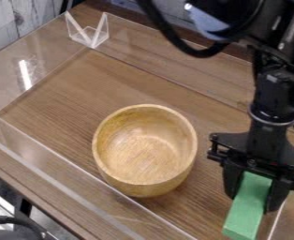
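At the lower right, my black gripper (256, 176) is shut on a green object (247, 211), which hangs below the fingers near the front edge of the wooden surface. A tan wooden bowl (144, 146) rests to the left of the gripper, apart from it. The arm hides what lies behind it on the right.
The wooden table (106, 70) is largely clear behind and left of the bowl. Clear plastic edging runs along its front left. A white wire-like piece (90, 28) stands at the back left.
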